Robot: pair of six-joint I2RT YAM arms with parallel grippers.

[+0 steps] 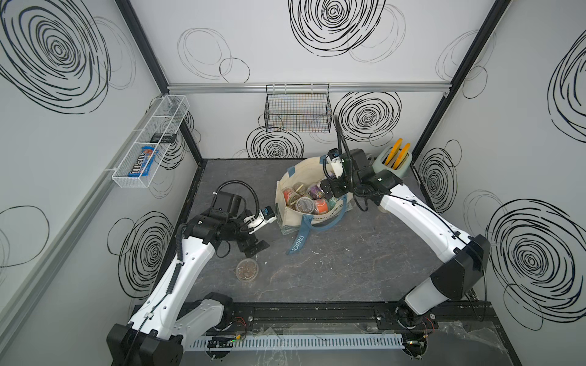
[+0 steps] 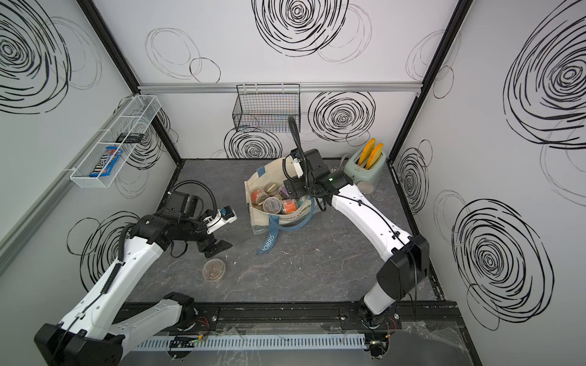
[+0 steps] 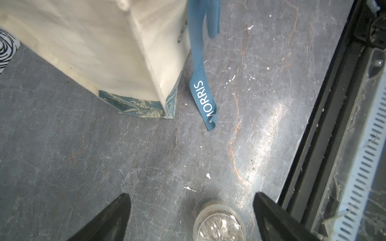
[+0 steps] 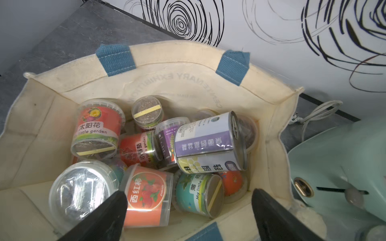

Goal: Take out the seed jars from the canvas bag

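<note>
The cream canvas bag point(image 4: 60, 76) stands open mid-table, holding several seed jars: a sunflower jar point(image 4: 97, 126), a tomato jar point(image 4: 146, 194), a mint jar point(image 4: 199, 194), others and a purple-labelled can point(image 4: 209, 140). My right gripper is open directly over the bag, nothing between its fingers, the contents below it. My left gripper hangs open left of the bag, above the table; a clear round jar point(image 3: 219, 227) stands on the table beneath it. The blue strap point(image 3: 203, 98) lies out toward the front.
A mint-green toaster point(image 2: 354, 167) with orange slices is at back right. A black wire basket point(image 2: 266, 106) hangs on the back wall, a white rack point(image 2: 100, 167) on the left wall. The front right and back left of the table are clear.
</note>
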